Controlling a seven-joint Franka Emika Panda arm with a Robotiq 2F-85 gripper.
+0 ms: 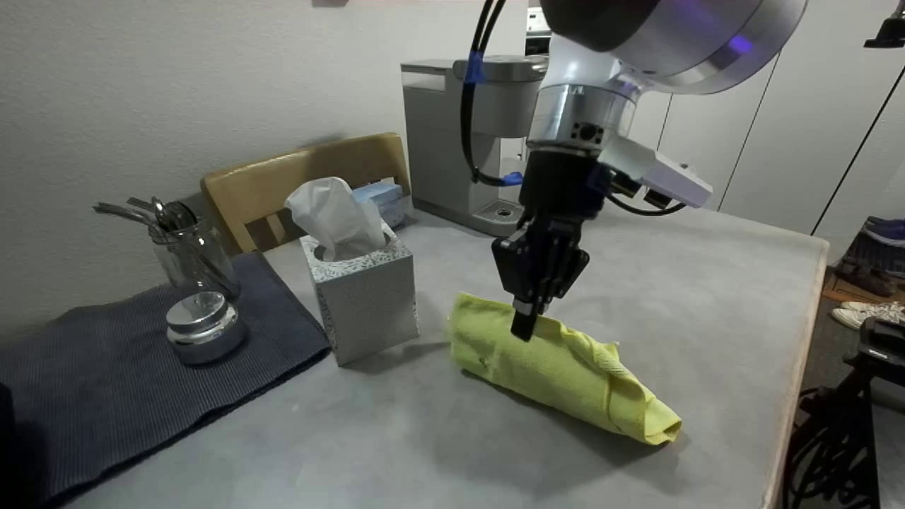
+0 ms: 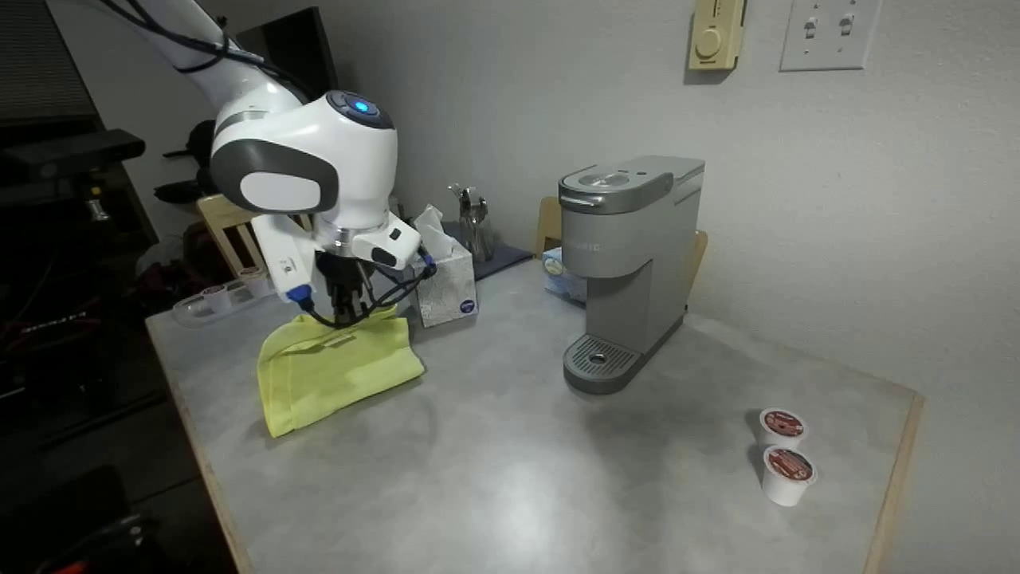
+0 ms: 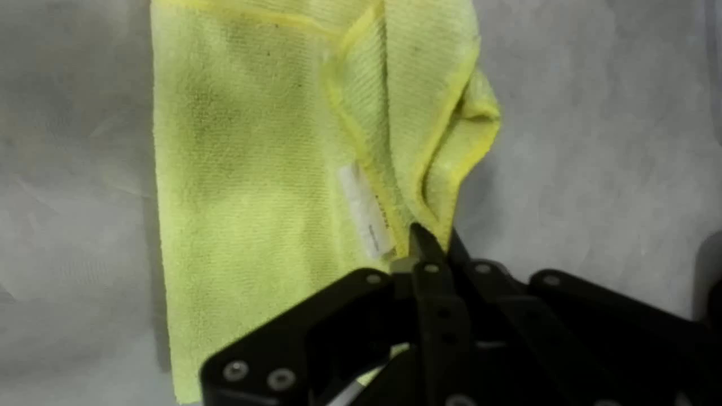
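A yellow-green cloth (image 1: 551, 373) lies folded on the grey table, its length running toward the front right in exterior view 1. In exterior view 2 the same cloth (image 2: 339, 368) sits near the table's left edge. My gripper (image 1: 526, 321) points down at its upper edge. The wrist view shows the fingertips of my gripper shut on a pinched, bordered fold beside a white label (image 3: 366, 211). Lower parts of the cloth are hidden behind the gripper there.
A tissue box (image 1: 369, 297) stands close left of the cloth, with a dark mat (image 1: 110, 373) beyond it. Behind is a grey coffee maker (image 1: 458, 144). Two coffee pods (image 2: 786, 473) stand at the far right in exterior view 2. The table's front is clear.
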